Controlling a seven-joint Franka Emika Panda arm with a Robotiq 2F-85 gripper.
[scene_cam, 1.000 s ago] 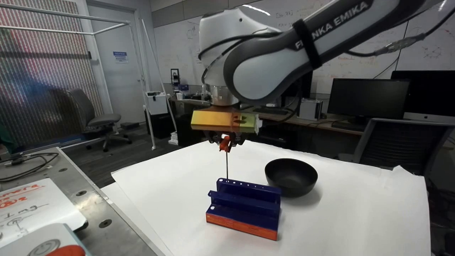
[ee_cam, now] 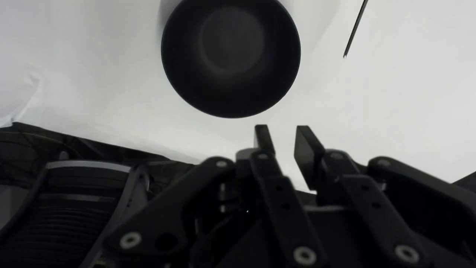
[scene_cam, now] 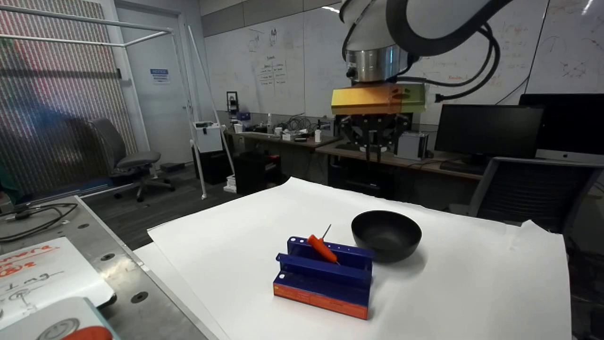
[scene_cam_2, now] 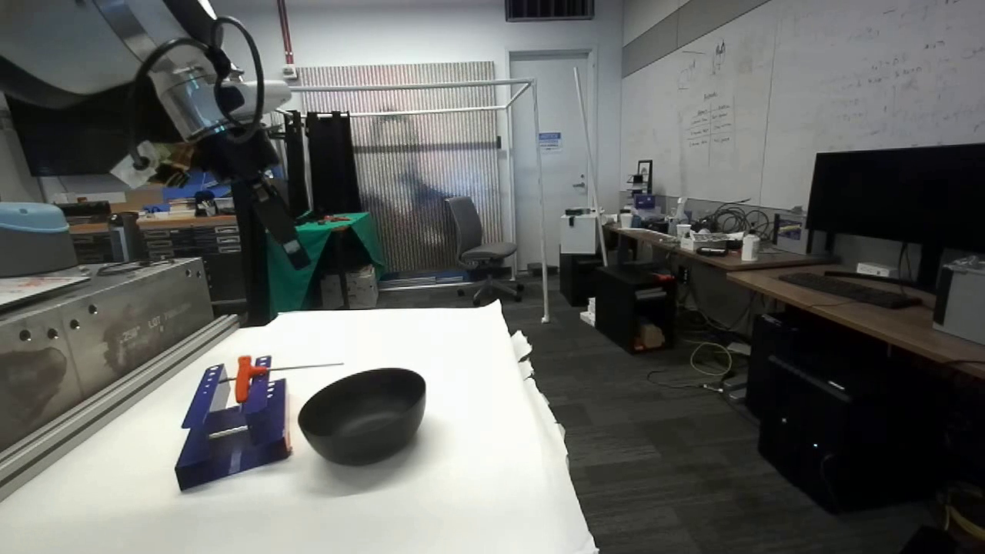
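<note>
An orange-handled hex key lies tilted across the blue rack, its thin shaft pointing up and back. In exterior view 2 the orange handle rests across the top of the rack. High over the far side of the table is my gripper, well clear of both. The wrist view shows the gripper partly open, with an empty gap between its fingers. Only the end of the key's shaft enters that view, at the upper right.
Behind and right of the rack, a black bowl stands upright, empty in the wrist view. White paper covers the table, with free room left and right. A metal bench borders the left side. Monitors and a chair stand beyond the table.
One second ago the hex key hung shaft-down from my gripper above the rack's far left end. Now it lies on the rack, and the gripper has moved up and right without it.
</note>
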